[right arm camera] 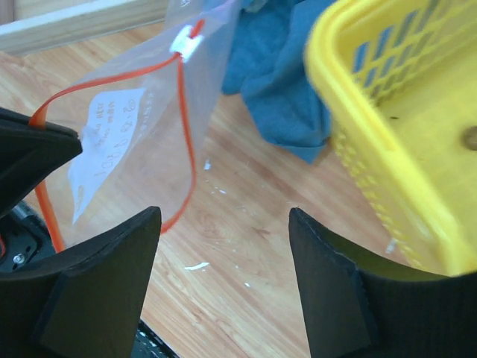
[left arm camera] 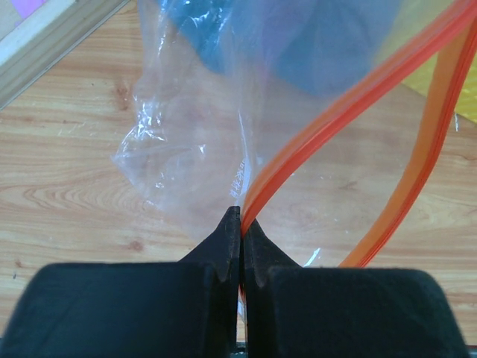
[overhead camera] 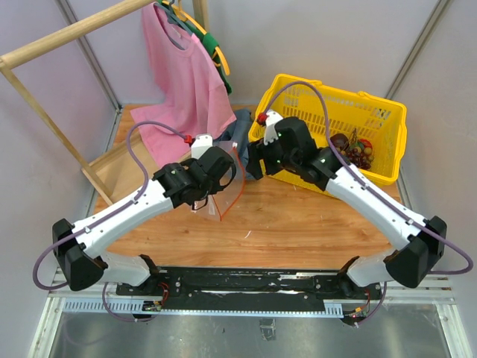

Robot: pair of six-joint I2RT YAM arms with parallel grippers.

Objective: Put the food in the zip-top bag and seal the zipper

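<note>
A clear bag with an orange zip edge [overhead camera: 237, 195] hangs between the arms, its mouth spread apart. My left gripper is shut on one side of that orange rim [left arm camera: 298, 153]. In the right wrist view the bag [right arm camera: 149, 127] gapes open, a white printed label [right arm camera: 104, 138] on its wall. My right gripper stands open beside the bag, apart from its rim, with nothing between its fingers. The food, a cluster of fruit [overhead camera: 356, 151] with grapes and a dark round piece, lies in the yellow basket [overhead camera: 313, 80].
The yellow basket's wall [right arm camera: 387, 171] is close to the right gripper. Blue cloth [right arm camera: 283, 89] lies behind the bag. A pink shirt [overhead camera: 182, 82] hangs from a wooden rack [overhead camera: 71, 33] at the left. The front of the wooden table [overhead camera: 298, 239] is clear.
</note>
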